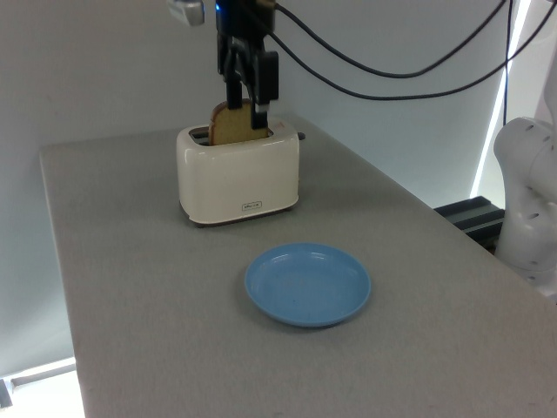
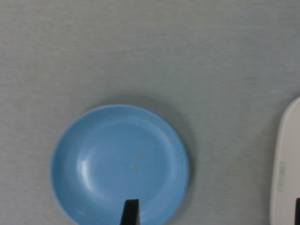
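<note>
My gripper point(image 1: 247, 111) hangs open high above the table between the plate and the cream toaster point(image 1: 235, 183), its two black fingers apart with nothing seen held between them. A slice of bread point(image 1: 226, 129) stands in the toaster's slot, partly behind the fingers in the camera top view. A blue plate point(image 1: 307, 284) lies empty in front of the toaster. In the wrist view the plate point(image 2: 119, 159) fills the lower left, the toaster point(image 2: 286, 173) shows at the right edge, and the fingertips sit at the bottom edge.
The grey table point(image 1: 148, 305) is otherwise clear. A white robot arm point(image 1: 526, 192) stands beyond its right side, and black cables loop across the upper right. A wall is behind the toaster.
</note>
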